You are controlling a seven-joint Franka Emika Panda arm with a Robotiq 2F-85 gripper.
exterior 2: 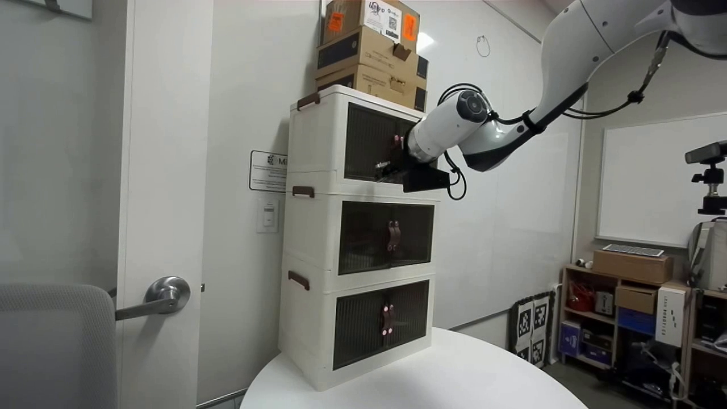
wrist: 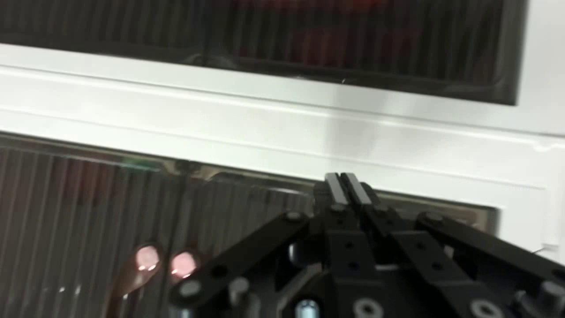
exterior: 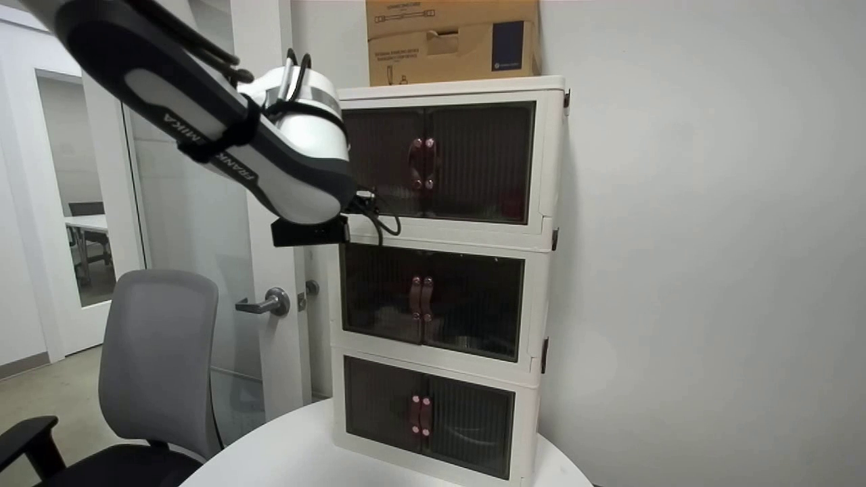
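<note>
A white three-tier cabinet [exterior: 446, 233] stands on a round white table [exterior 2: 477, 368], all its dark ribbed double doors closed. The top doors [exterior: 480, 162], middle doors [exterior: 475, 312] and bottom doors [exterior: 471, 422] each carry paired brown handles at the centre. My gripper is shut, its fingertips together with nothing showing between them. From the wrist, the middle handles [wrist: 182, 265] appear to the left of and below the fingertips. In exterior view 2 the gripper [exterior 2: 383, 170] is in front of the lower part of the top tier; in exterior view 1 the arm hides the fingers.
Cardboard boxes [exterior 2: 371, 61] are stacked on the cabinet. A grey chair [exterior: 158, 357] and a door with a lever handle [exterior: 264, 304] stand on the left in exterior view 1. The tabletop before the cabinet is bare.
</note>
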